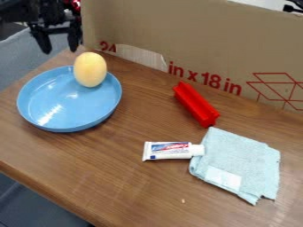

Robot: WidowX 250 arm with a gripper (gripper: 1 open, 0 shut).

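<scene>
At the top left, the black gripper [57,43] hangs open, its fingers pointing down above the table's far left edge, behind the plate, with nothing visible between them. A blue round plate [59,106] lies on the left of the wooden table, and a yellow egg-shaped object [90,70] sits on its back right part, to the lower right of the gripper.
A red elongated object [196,105] lies at centre right, a toothpaste tube [172,151] below it, beside a light blue cloth [236,166]. A cardboard box [201,40] walls the back. The table's middle and front [119,191] are clear.
</scene>
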